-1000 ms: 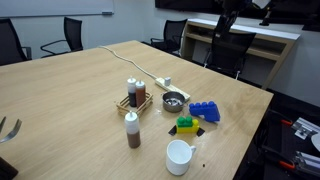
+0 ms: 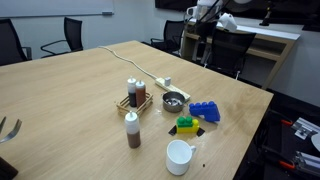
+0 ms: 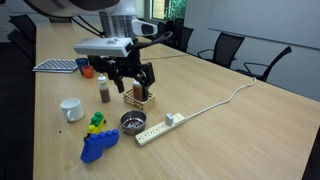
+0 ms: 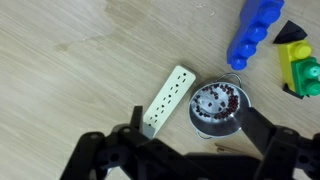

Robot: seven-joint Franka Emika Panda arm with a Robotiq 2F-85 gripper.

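High above the table, my gripper is open, its dark fingers spread wide with nothing between them. Below it in the wrist view lies a metal bowl [image 4: 215, 118] holding small dark red bits. A white power strip [image 4: 169, 98] is left of the bowl. Blue toy blocks [image 4: 252, 32] and a green and yellow block toy [image 4: 305, 72] lie above and to the right of it. Exterior view 1 also has a white mug [image 2: 179, 157] at the front. Exterior view 2 shows the gripper [image 3: 131, 80] over the bowl's [image 3: 133, 122] side of the table.
A wooden caddy [image 2: 134, 101] with bottles stands behind a separate brown bottle [image 2: 133, 130] with a white cap. The power strip's cable [image 2: 125, 58] runs toward the back. Bare table [image 2: 60, 100] spreads widely on the left in exterior view 1.
Across exterior view 1, the arm and gripper have shifted left and come more into view. The objects on the table have not moved.
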